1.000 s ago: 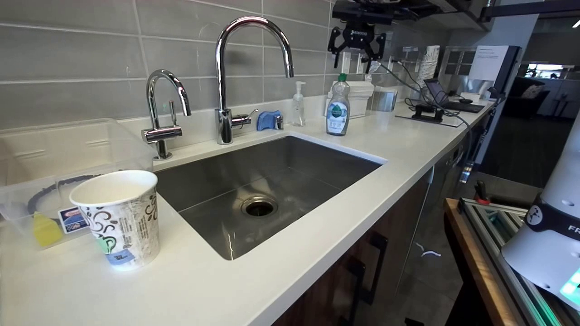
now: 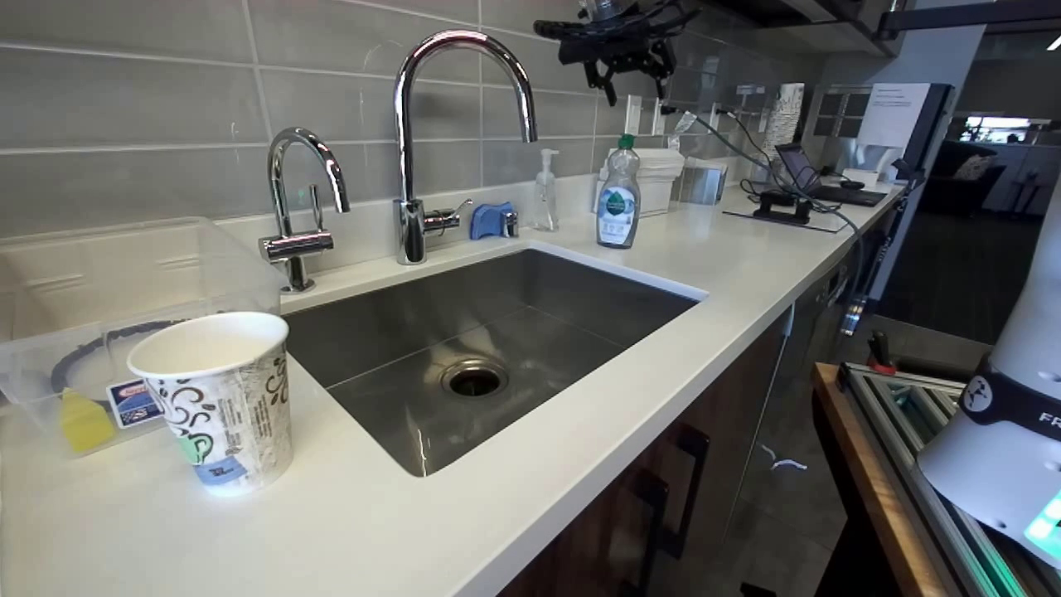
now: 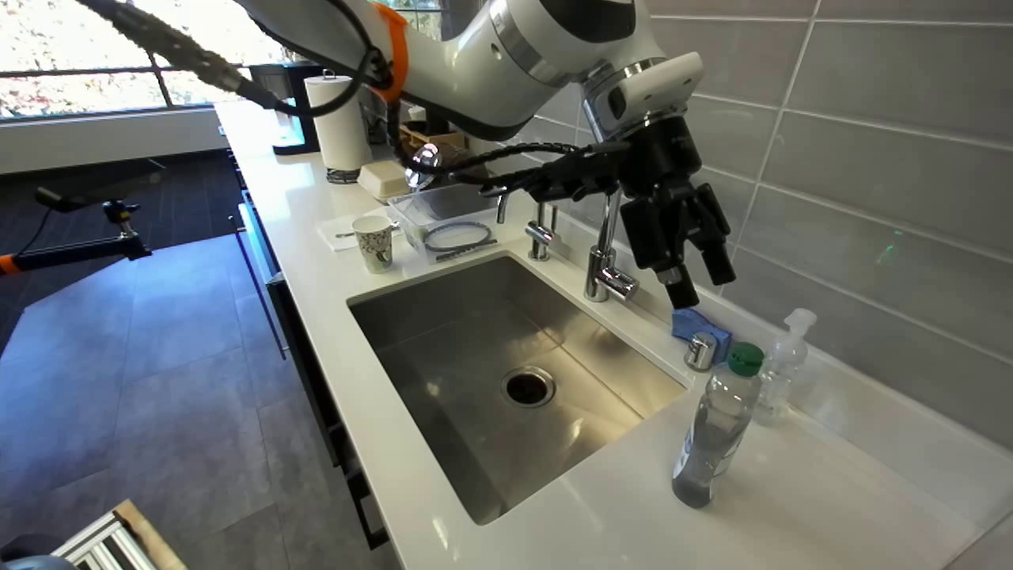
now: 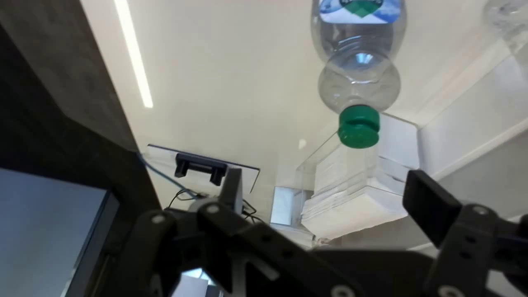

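My gripper [image 3: 707, 290] hangs open in the air above the back of the counter, with nothing between its fingers. In the wrist view its two black fingers [image 4: 429, 205] stand wide apart. A clear dish-soap bottle [image 2: 617, 206] with a green cap [image 4: 359, 126] stands upright on the counter, right of the sink. The gripper is higher than the bottle and apart from it. Inside the steel sink [image 2: 557, 298] nothing lies but the drain. A blue sponge [image 2: 488, 220] rests behind the sink, beside the faucet [image 2: 403, 149].
A patterned paper cup [image 2: 214, 418] and a clear plastic bin [image 2: 239, 260] stand left of the sink. Close to the bottle are a clear pump dispenser [image 2: 546, 194] and a white box [image 2: 656, 179]. The tall faucet and tiled wall bound the space behind. Counter in front of the bottle is bare.
In exterior view 1 my gripper has shifted left and slightly down, and has turned and tilted. The bottle, cup and sponge have stayed put.
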